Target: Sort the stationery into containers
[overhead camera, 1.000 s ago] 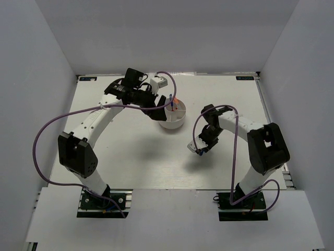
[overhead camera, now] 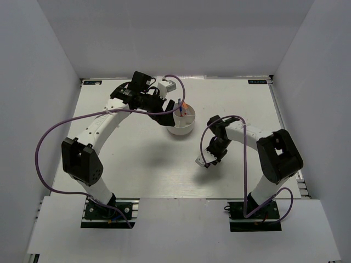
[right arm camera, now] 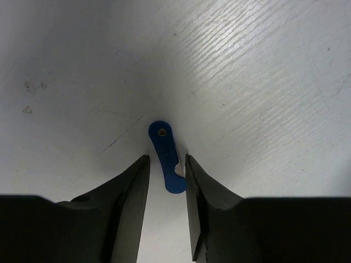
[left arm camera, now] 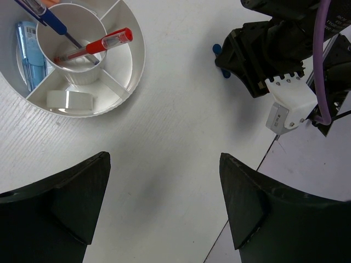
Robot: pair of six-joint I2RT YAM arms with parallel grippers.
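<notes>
A small blue bar-shaped item (right arm camera: 167, 153) lies on the table, directly between the fingertips of my right gripper, which is part open and low over it. My left gripper hangs open with nothing between its fingers, beside the round white divided container (overhead camera: 181, 126). In the left wrist view that container holds a red pen (left arm camera: 109, 43), a blue pen (left arm camera: 55, 22), a pale blue pack (left arm camera: 34, 55) and a white block (left arm camera: 68, 99).
The white table (overhead camera: 98, 175) is largely bare around both arms and in front of the container. Grey walls stand at the sides and back.
My right arm has shifted slightly toward the front over the blue item, which is now mostly hidden in the top view. The left arm is unchanged.
</notes>
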